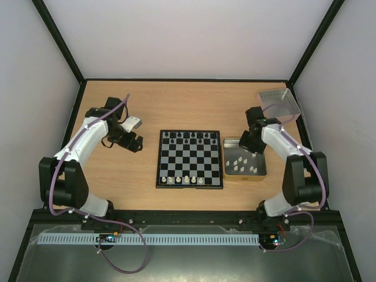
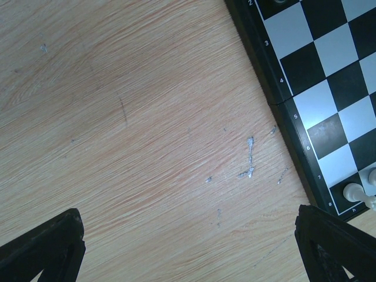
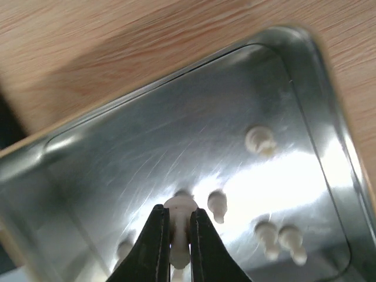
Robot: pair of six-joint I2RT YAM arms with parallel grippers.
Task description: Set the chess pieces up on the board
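Above the metal tray (image 1: 235, 154), my right gripper is shut on a white chess piece (image 3: 181, 202), which points its rounded base away from the fingers. Several more white pieces, such as one at the tray's right side (image 3: 260, 141), stand in the tray below. The chess board (image 1: 189, 157) bears black pieces (image 1: 186, 136) along its far side and a row of white pieces (image 1: 178, 179) along its near side. My left gripper is open over bare wood left of the board, nothing between its fingers.
An empty pale bin (image 1: 276, 100) stands at the back right corner. Bare tabletop (image 1: 194, 106) lies behind the board. The tray's rim sits close against the board's right edge.
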